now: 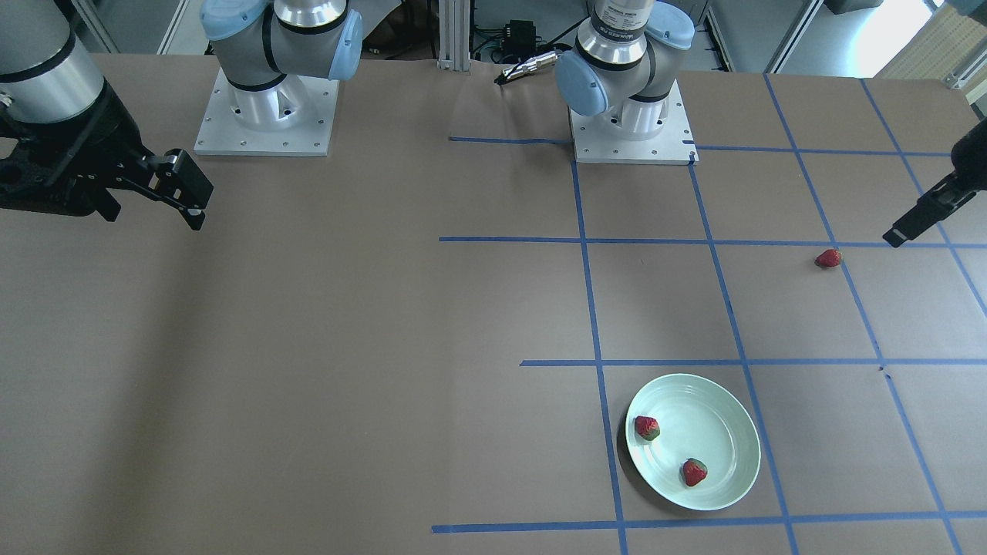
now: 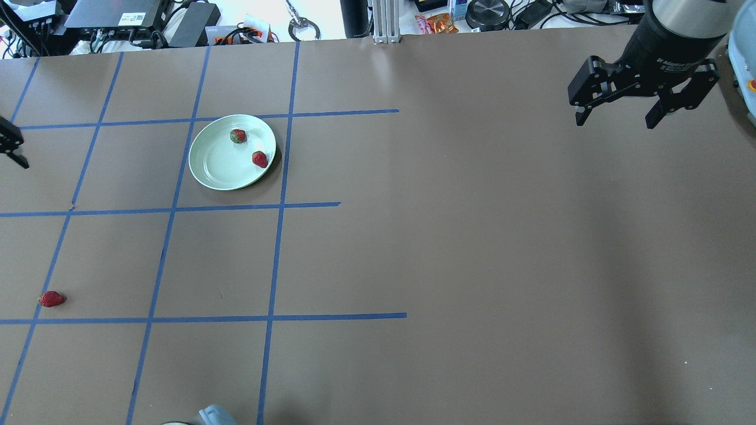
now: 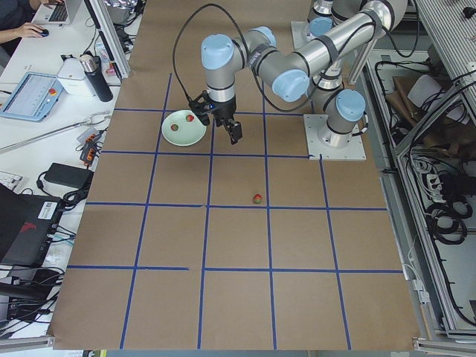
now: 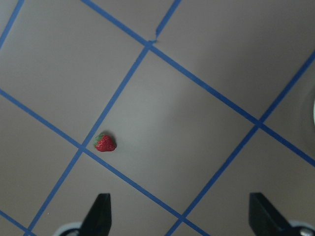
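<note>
A lone strawberry (image 1: 828, 258) (image 2: 51, 298) (image 4: 105, 142) lies on the taped table. The pale round plate (image 1: 694, 398) (image 2: 212, 173) holds two strawberries; only its edge shows at the right of the wrist view. My gripper is open and empty, its fingers wide apart above the table, with the lone strawberry below. In the front view it is at the right edge, higher in the picture than that strawberry; in the top view, at the left edge. The left view shows an arm near the plate.
Another black gripper (image 1: 139, 176) (image 2: 641, 88) hangs at the opposite side. Arm bases on white plates (image 1: 634, 148) line the back edge. The middle of the table is bare.
</note>
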